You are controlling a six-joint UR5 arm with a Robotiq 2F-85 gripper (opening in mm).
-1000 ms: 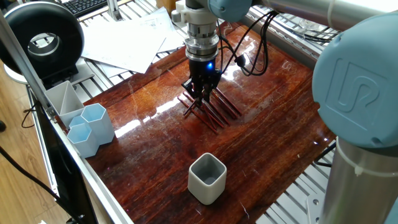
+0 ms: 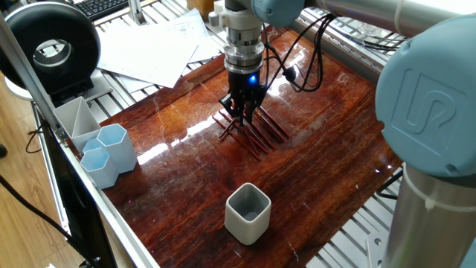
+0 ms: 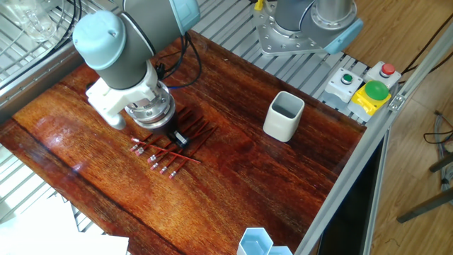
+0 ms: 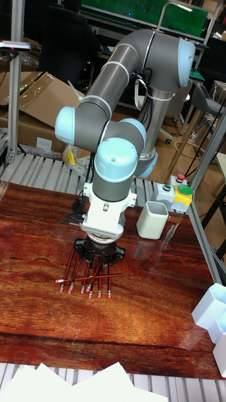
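Several dark red pencils [image 3: 185, 157] with pink eraser ends lie in a loose spread on the brown wooden board, one of them crossing over the others. My black gripper [image 2: 245, 119] points down right over the pencils [image 2: 260, 138], its fingertips low among them. In the third exterior view the pencils [image 4: 90, 280] fan out in front of the gripper, and the arm hides their far ends. The frames do not show clearly whether the fingers are open or shut, or whether a pencil is between them. A white square cup [image 2: 248, 216] stands upright and looks empty.
Pale blue hexagonal holders [image 2: 111, 152] and a white container [image 2: 76, 119] stand at the board's edge. White papers [image 2: 152, 52] lie beyond the board. Button boxes [image 3: 368, 98] sit near the arm's base. Board between pencils and cup is clear.
Over the last second my gripper has shifted very slightly to the right in the first exterior view. The pencils and cup look unmoved.
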